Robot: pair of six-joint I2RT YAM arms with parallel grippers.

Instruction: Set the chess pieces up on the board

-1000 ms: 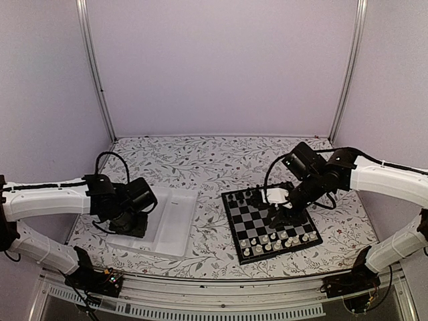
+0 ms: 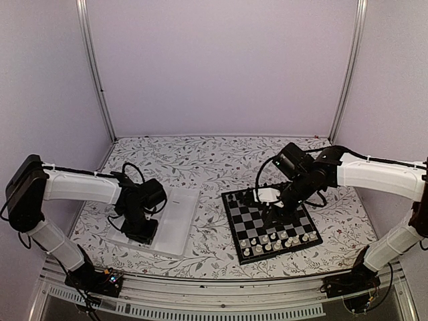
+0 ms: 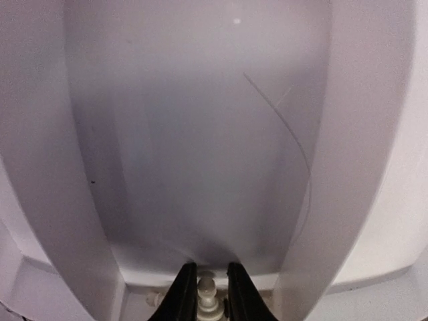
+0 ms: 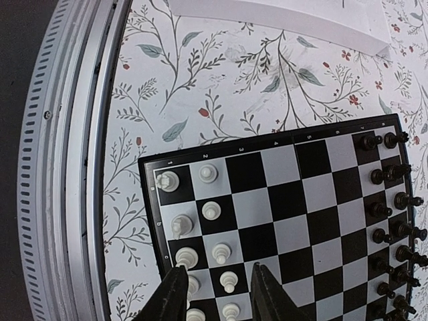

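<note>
The chessboard point(image 2: 254, 221) lies at right, with white pieces point(image 4: 221, 251) along the near side and black pieces point(image 4: 380, 208) along the far side. My left gripper point(image 2: 140, 234) is down in the white tray point(image 2: 184, 221); in the left wrist view its part-open fingertips point(image 3: 211, 271) flank a white piece point(image 3: 207, 301) at the tray's end, grip unclear. Another pale piece lies partly hidden beside it. My right gripper hovers over the board, its fingers apart above the white pieces.
The patterned table point(image 2: 207, 167) is clear behind the tray and board and between them. Walls bound both sides and the back; a metal rail runs along the front edge.
The left arm has moved rightward, its gripper lower in the tray. The right arm has shifted slightly left over the board.
</note>
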